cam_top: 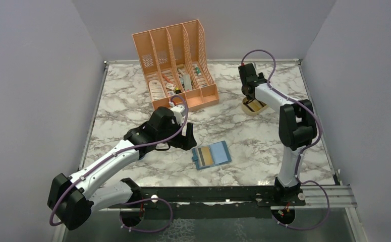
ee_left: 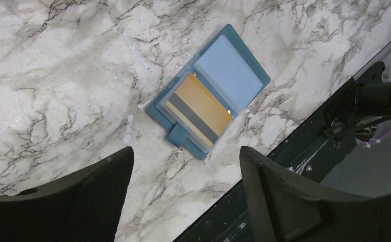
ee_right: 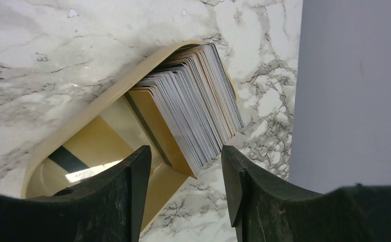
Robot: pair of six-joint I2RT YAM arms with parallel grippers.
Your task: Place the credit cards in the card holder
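A blue card holder lies open on the near middle of the table, with a gold striped card in its lower pocket. A tan container at the back right holds a dense stack of cards at one end. My right gripper is over this container, open, its fingers on either side of the stack's near end. My left gripper hangs open above the table, left of the card holder, with nothing between its fingers.
An orange divided organiser with small items stands at the back left. Grey walls border the table closely on the right. Bare marble surface lies around the card holder.
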